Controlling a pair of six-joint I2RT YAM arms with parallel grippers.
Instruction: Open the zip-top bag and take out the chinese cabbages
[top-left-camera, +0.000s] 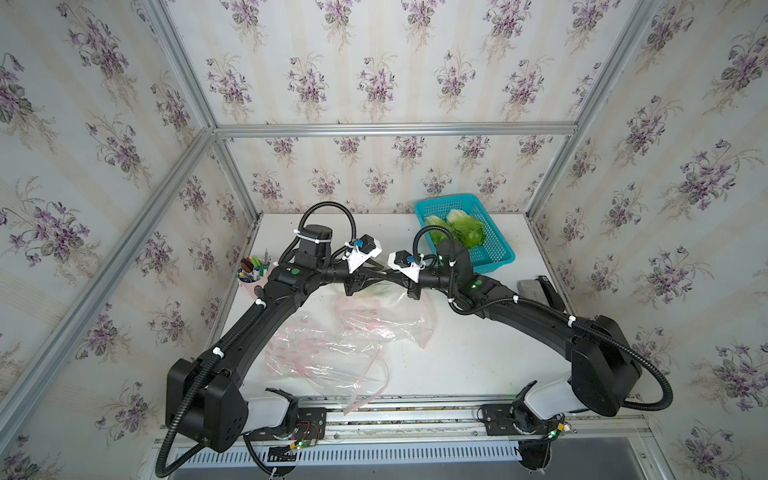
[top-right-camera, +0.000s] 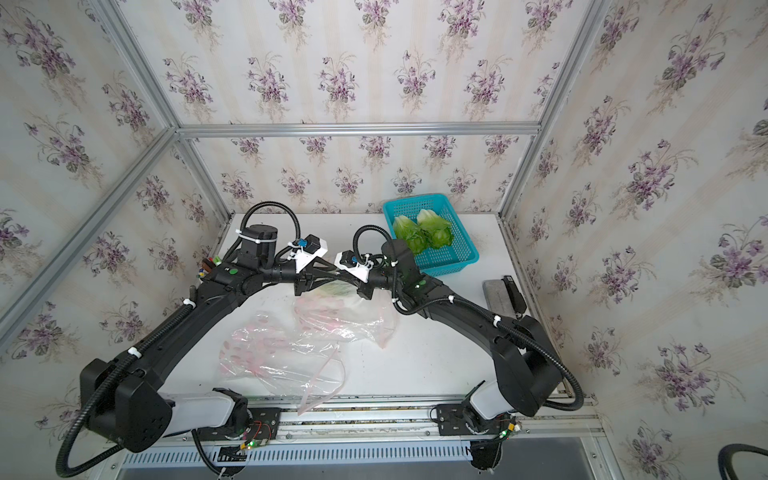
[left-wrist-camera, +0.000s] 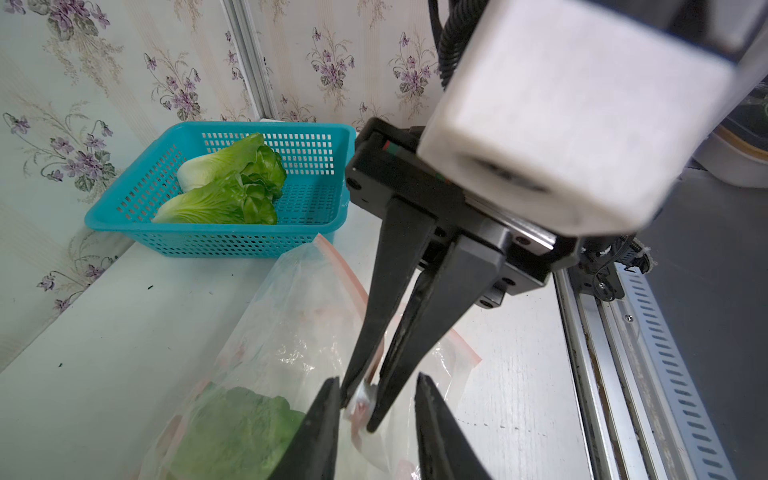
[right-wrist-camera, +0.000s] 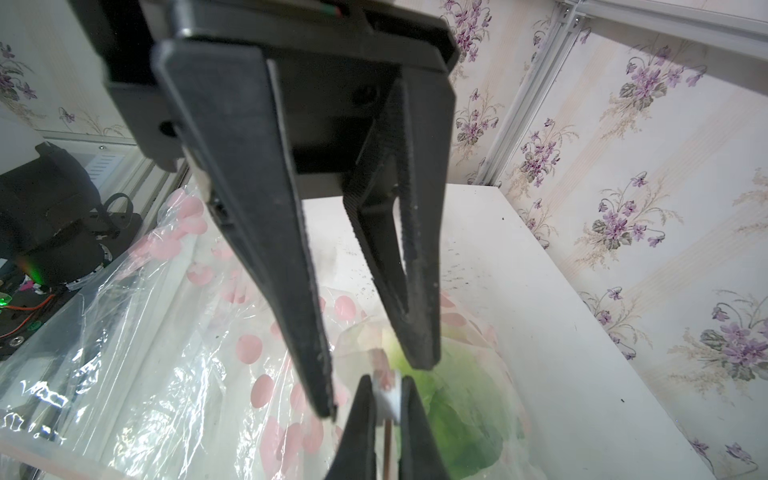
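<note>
A clear zip top bag with pink edging stands partly raised off the table, a green cabbage inside it. Thin film at the bag's edge is pinched by my right gripper, whose fingers come down on it in the left wrist view. Facing it, my left gripper is open, its fingers straddling the tips of the right one, with the held edge between. From above, both grippers overlap over the bag, and most of its mouth is hidden.
A turquoise basket with two cabbages stands at the back right. An empty-looking, flattened clear bag covers the front left. A pen holder is at the left edge; the table's right front is clear.
</note>
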